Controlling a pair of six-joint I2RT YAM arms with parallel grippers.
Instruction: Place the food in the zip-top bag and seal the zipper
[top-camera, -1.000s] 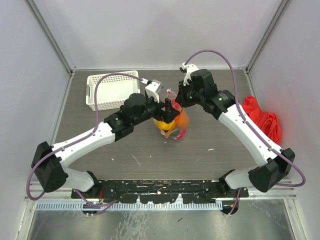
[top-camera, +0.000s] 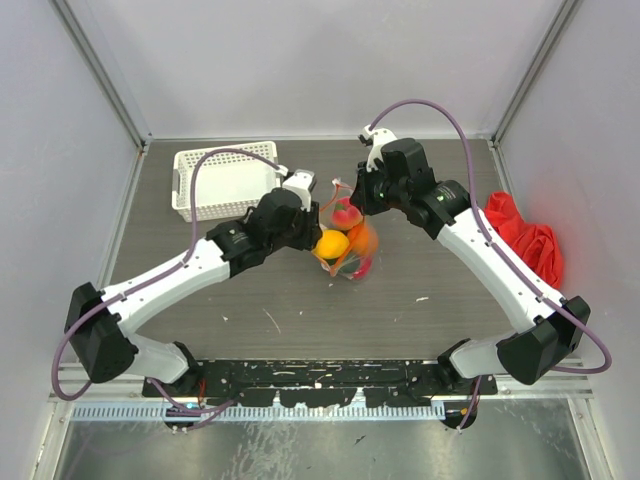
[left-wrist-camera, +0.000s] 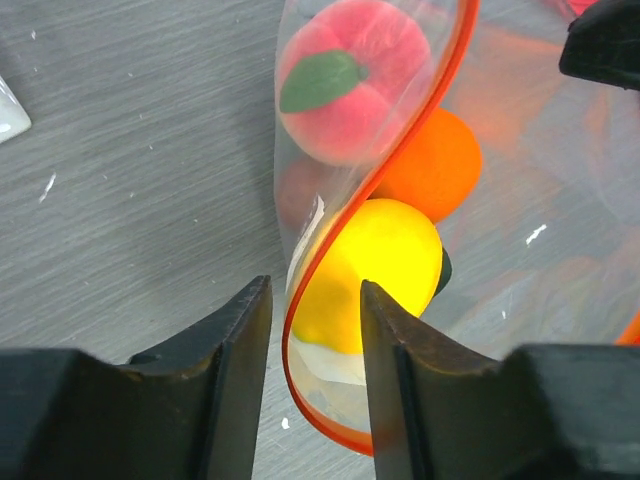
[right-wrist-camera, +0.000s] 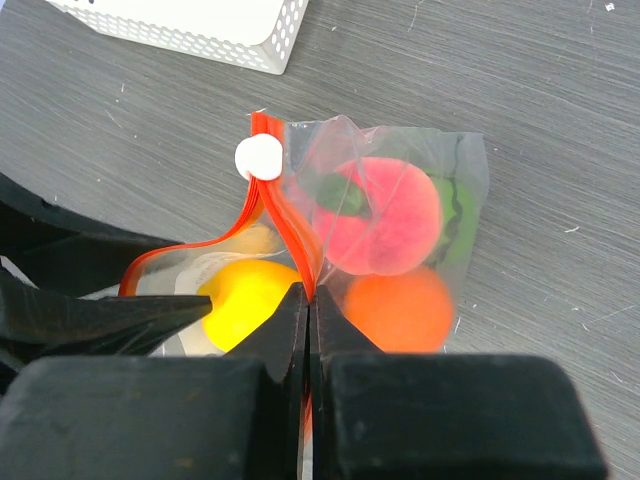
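Note:
The clear zip top bag (right-wrist-camera: 470, 180) with an orange zipper edge (left-wrist-camera: 340, 225) stands on the table, its mouth spread apart. Inside are a pink peach (left-wrist-camera: 350, 80), an orange fruit (right-wrist-camera: 400, 310), a yellow fruit (left-wrist-camera: 385, 255) and something green (right-wrist-camera: 455, 215). A white slider (right-wrist-camera: 259, 157) sits at one end of the zipper. My right gripper is shut on the zipper edge. My left gripper is part open at the mouth's left side, with the orange rim passing between its fingers and not clamped.
A white perforated basket (top-camera: 205, 212) stands empty at the back left. Red cloth (top-camera: 525, 240) lies crumpled at the right. The table in front of the bag is clear.
My left gripper drew back left from over the bag to the mouth's left edge, its fingers turned. The right arm and the bag stayed in place.

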